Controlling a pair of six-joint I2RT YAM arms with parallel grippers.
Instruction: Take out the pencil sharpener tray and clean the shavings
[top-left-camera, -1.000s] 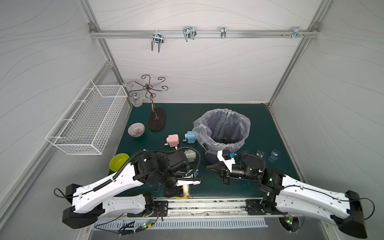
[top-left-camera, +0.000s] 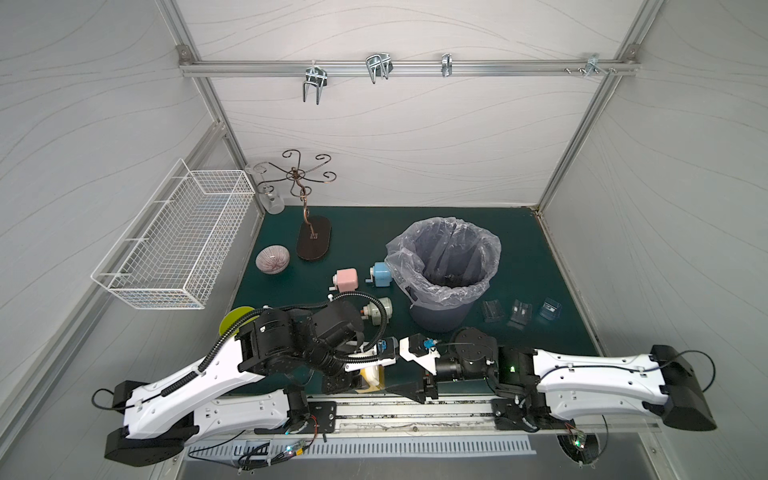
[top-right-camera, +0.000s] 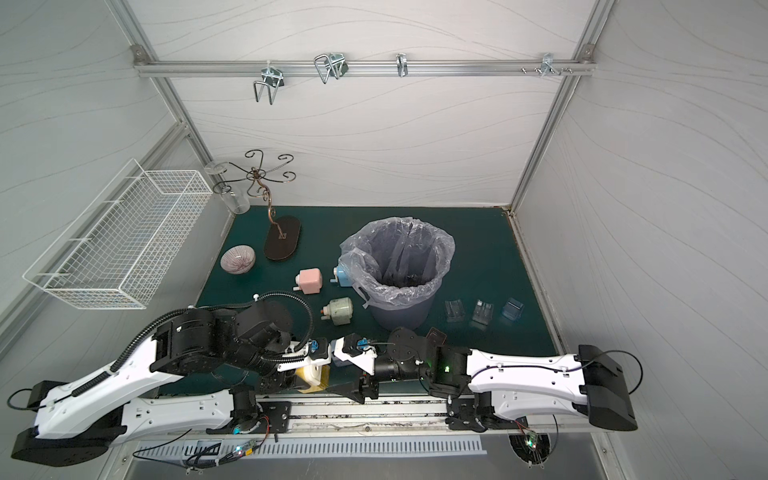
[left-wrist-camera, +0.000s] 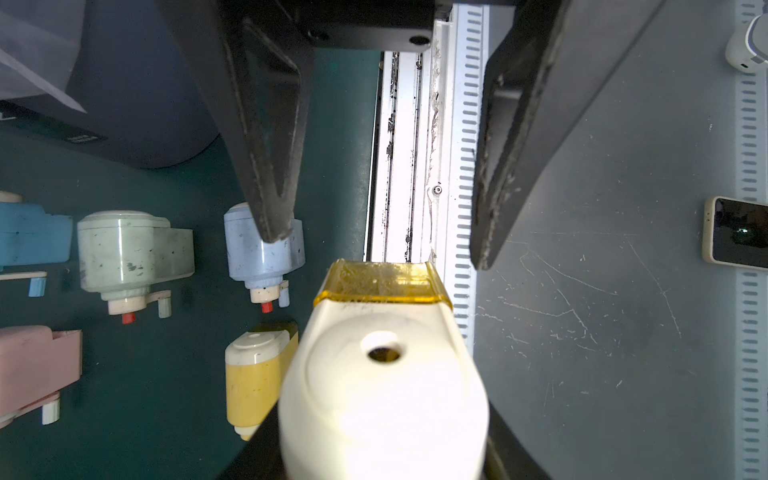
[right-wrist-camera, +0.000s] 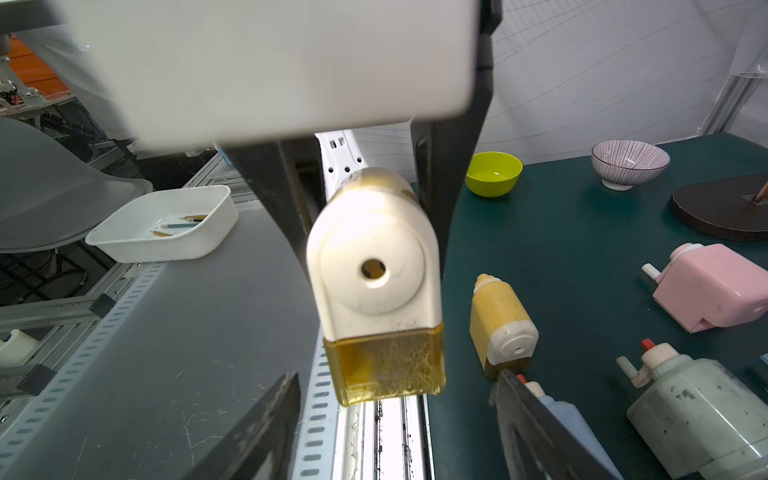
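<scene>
A white sharpener with an amber transparent tray is held low at the front of the table by my left gripper, which is shut on it; the same sharpener fills the lower middle of the left wrist view. My right gripper stands open, its blurred fingertips either side of and just below the tray. The grey trash bin (top-left-camera: 436, 312) with a plastic liner (top-left-camera: 416, 240) stands behind the grippers, right of centre.
Yellow (left-wrist-camera: 252, 388), pale blue (left-wrist-camera: 256, 248), green (left-wrist-camera: 120, 256), pink (left-wrist-camera: 36, 360) and blue (left-wrist-camera: 32, 232) sharpeners lie on the table. Several clear trays (top-left-camera: 520, 313) lie right of the bin. Bowls (right-wrist-camera: 493, 172) and a metal stand (top-left-camera: 313, 240) are at the left.
My right gripper has moved left from in front of the bin to face the held sharpener; the left arm has shifted slightly, tilting toward the middle.
</scene>
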